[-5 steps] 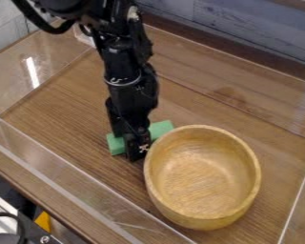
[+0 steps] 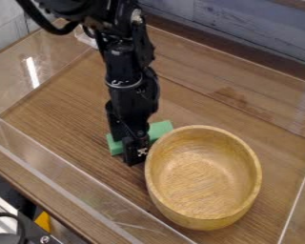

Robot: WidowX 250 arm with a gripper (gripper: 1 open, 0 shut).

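Note:
The black gripper (image 2: 130,143) reaches down over a green block (image 2: 160,131) lying on the wooden table, its lower parts covering part of it. Whether the fingers are apart or closed around the block is hard to make out. A large light wooden bowl (image 2: 204,179) stands just right of the gripper and block, near the front right.
The wooden table (image 2: 60,129) is clear to the left and behind on the right. Clear strips or walls edge the table at left and front left. A white wall (image 2: 244,29) runs along the back.

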